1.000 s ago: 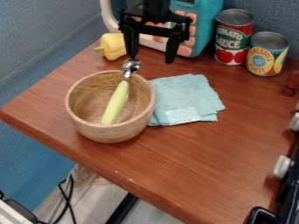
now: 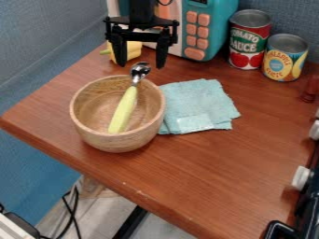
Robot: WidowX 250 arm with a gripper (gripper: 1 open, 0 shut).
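My black gripper [image 2: 141,48] is at the top centre, above and behind the wooden bowl [image 2: 93,121], its two fingers spread apart with no object visible held. A yellow object [image 2: 108,50], perhaps a pepper, is behind the left finger, partly hidden. A scoop with a pale yellow handle [image 2: 122,110] leans in the bowl, its metal head up past the rim. A folded light blue cloth [image 2: 199,105] lies right of the bowl.
A teal toy microwave [image 2: 200,34], a tomato sauce can [image 2: 249,39] and a second can [image 2: 284,58] stand at the back. A black appliance with white knobs edges the right. The wooden table [image 2: 225,168] is clear at front.
My gripper has moved left and slightly down, away from the cloth side, toward the yellow object. The bowl, scoop and cloth look unchanged.
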